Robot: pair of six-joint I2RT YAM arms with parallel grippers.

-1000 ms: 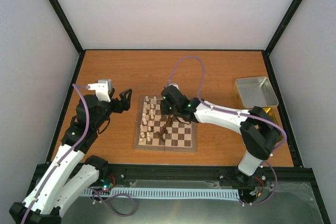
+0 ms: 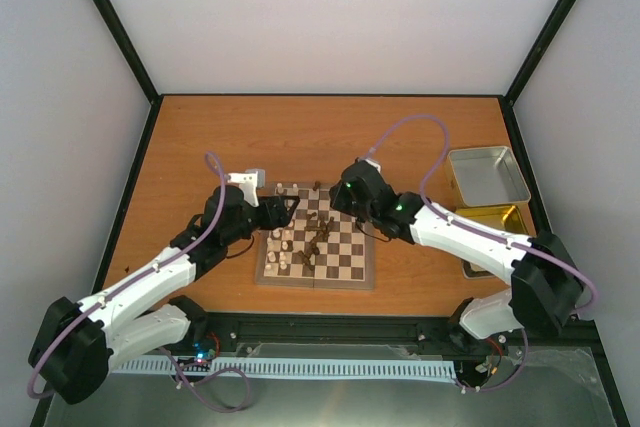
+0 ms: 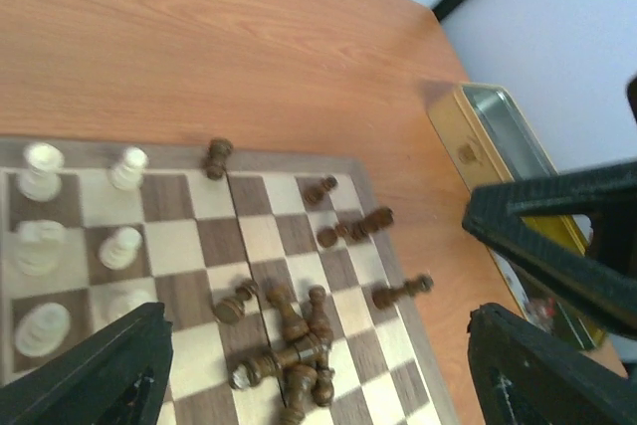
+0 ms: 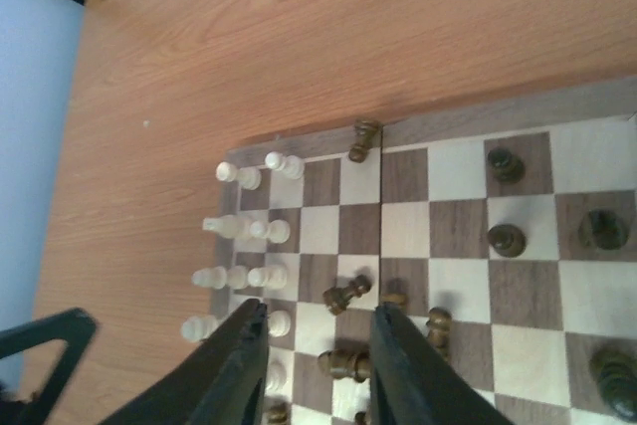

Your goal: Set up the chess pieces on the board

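The chessboard (image 2: 340, 267) holds white pieces (image 3: 120, 247) standing along its left side and dark brown pieces, several lying tipped in a cluster near the middle (image 3: 272, 363); a few dark pieces (image 4: 506, 241) stand upright on the right half. My left gripper (image 2: 288, 203) is over the board's upper left, open, its fingers at the bottom corners of the left wrist view with nothing between them. My right gripper is above the board's upper right, fingers part open, nothing seen held.
A silver tray (image 2: 489, 172) and a gold tray (image 2: 490, 217) sit at the right of the wooden table. The table behind the board is clear. Both wrists are close together over the board.
My left arm has swung right from beside the board to over it. My right arm has moved up and to the right, away from the board's middle.
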